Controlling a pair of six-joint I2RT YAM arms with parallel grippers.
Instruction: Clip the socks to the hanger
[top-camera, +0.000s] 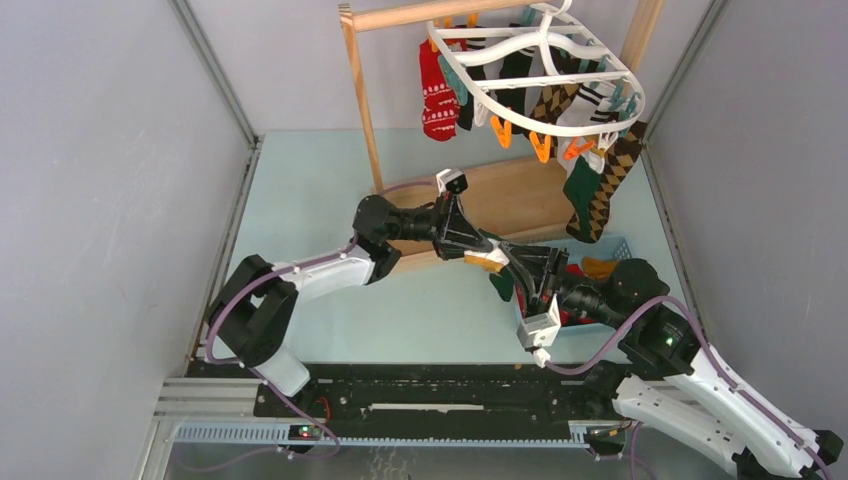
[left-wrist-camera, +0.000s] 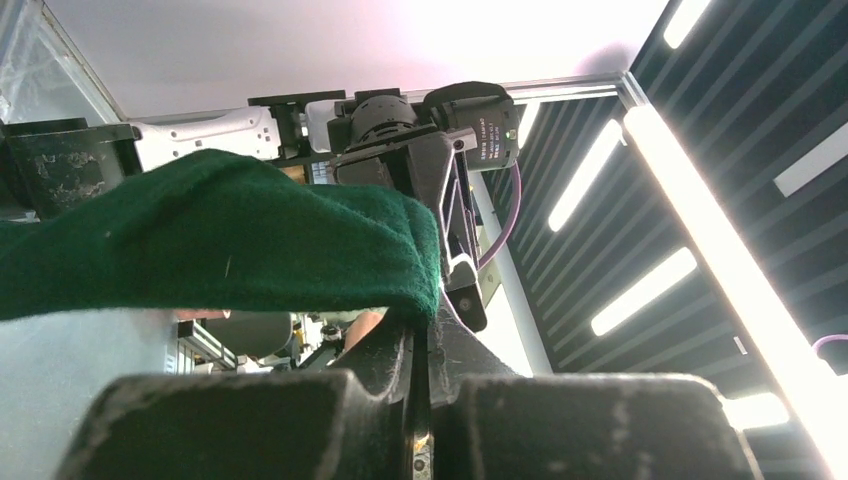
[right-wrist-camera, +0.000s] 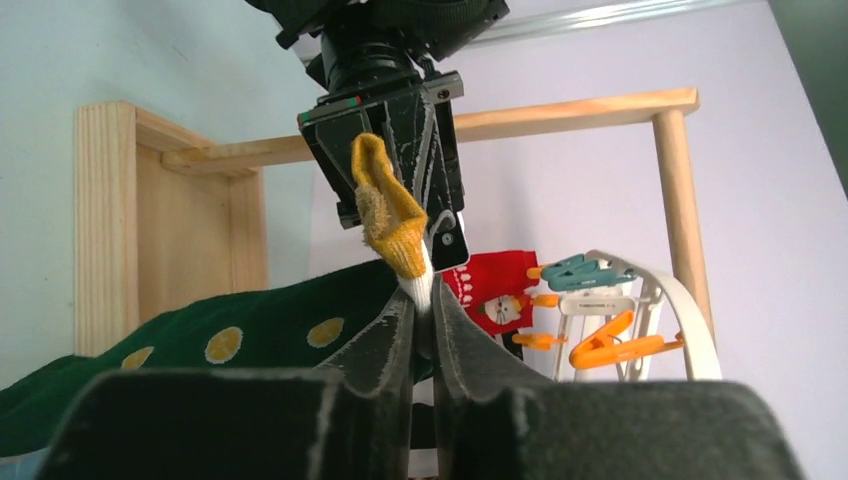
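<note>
A green sock with yellow spots and a white-and-yellow end (top-camera: 488, 260) is between my two grippers in mid-air. In the left wrist view, my left gripper is shut with the green cloth (left-wrist-camera: 230, 235) at its fingertips. Close beside it, in the right wrist view, my right gripper has its fingers part open at the white band below the yellow tip (right-wrist-camera: 390, 215). The green, spotted part (right-wrist-camera: 225, 340) hangs off behind. Above, the white hanger (top-camera: 545, 82) carries several socks and orange clips (top-camera: 541, 147).
A light-blue basket (top-camera: 618, 245) holding red and mustard socks stands partly under the right arm. The wooden stand (top-camera: 362, 110) rises behind the arms, its base (top-camera: 520, 195) on the table. Clear table (top-camera: 400, 320) lies in front of the left arm.
</note>
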